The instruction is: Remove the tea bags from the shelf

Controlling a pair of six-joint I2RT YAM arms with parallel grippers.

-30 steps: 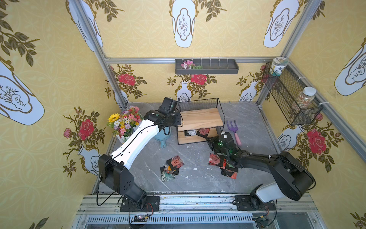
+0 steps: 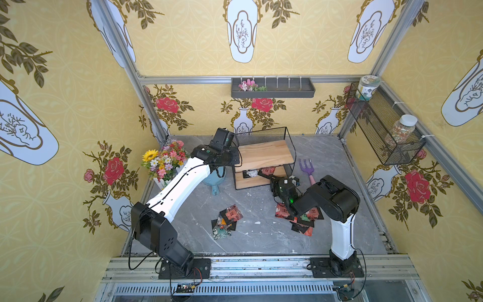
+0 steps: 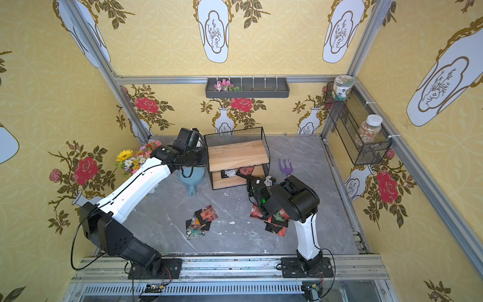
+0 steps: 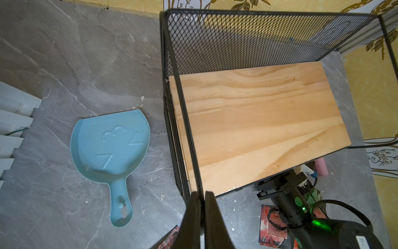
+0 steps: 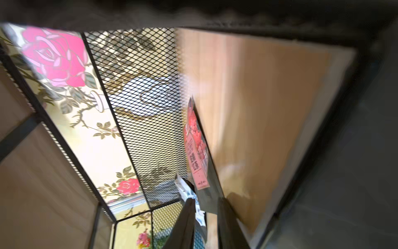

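Observation:
A two-tier mesh rack with wooden boards (image 2: 262, 151) stands at mid-table. On its lower board lie a pink tea bag (image 5: 194, 145) and a pale one (image 5: 186, 193). My right gripper is at that tier's front, its fingers apart beside the tea bags; whether anything is between them is unclear. My left gripper is shut on the rack's left edge, with the rack's thin rim between its fingertips. Piles of tea bags lie on the table at front left (image 2: 226, 221) and front right (image 3: 269, 219).
A blue dustpan (image 4: 108, 145) and a flower basket (image 2: 163, 166) are left of the rack. A purple fork (image 2: 306, 168) lies to its right. A wall basket (image 3: 357, 125) holds jars. The front middle of the table is mostly clear.
My right arm has reached down and toward the back, its gripper edging into the lower tier's front. The left arm stays in place.

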